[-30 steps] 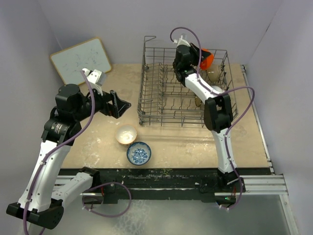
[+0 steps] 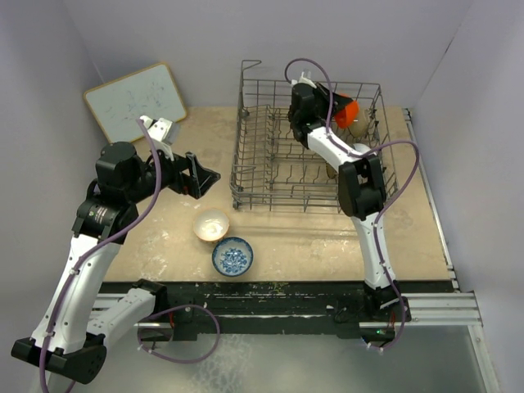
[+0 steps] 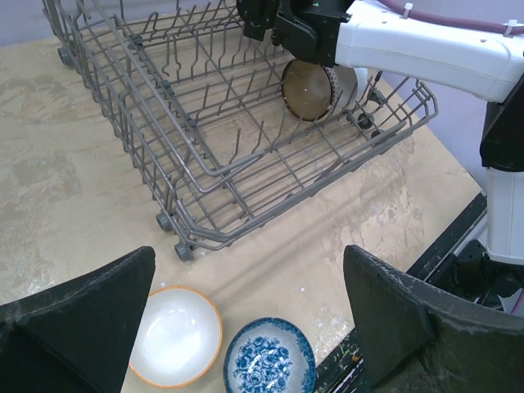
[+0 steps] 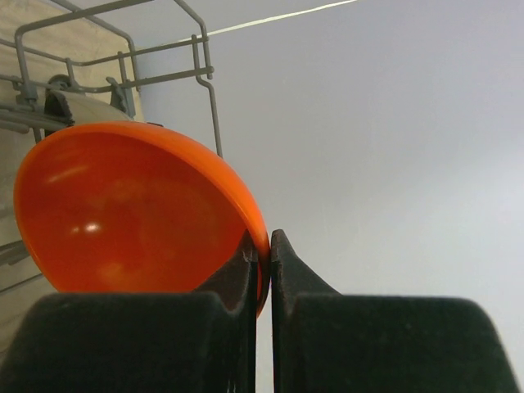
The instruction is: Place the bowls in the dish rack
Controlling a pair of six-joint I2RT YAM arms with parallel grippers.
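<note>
An orange bowl (image 2: 347, 115) (image 4: 131, 213) stands tilted in the back right of the dish rack (image 2: 250, 164), with my right gripper shut on its rim. Other bowls (image 3: 307, 88) stand in the rack's right side, partly hidden by the right arm. A cream bowl (image 2: 211, 225) (image 3: 176, 336) and a blue-patterned bowl (image 2: 234, 256) (image 3: 269, 357) lie on the counter in front of the rack. My left gripper (image 2: 196, 176) is open left of the rack, above the counter, with nothing between its fingers.
A white board (image 2: 135, 97) leans at the back left. The rack's left and middle rows are empty. Walls close in at the back and right. The counter right of the bowls is clear.
My right arm has shifted slightly at the rack's back right, by the orange bowl. The left arm has barely moved.
</note>
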